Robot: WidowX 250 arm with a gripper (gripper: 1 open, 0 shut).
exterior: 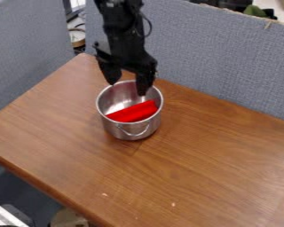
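Observation:
A steel pot point(130, 128) with a handle stands on the wooden table, holding a red elongated object point(135, 112). My dark gripper point(129, 80) hangs over the back of the pot, its two fingers spread apart at the rim's height or just above, with nothing visible between them.
The wooden table point(209, 164) is clear to the right and in front of the pot. Grey padded walls point(216, 62) bound it at the back and left. Clutter sits beyond the walls.

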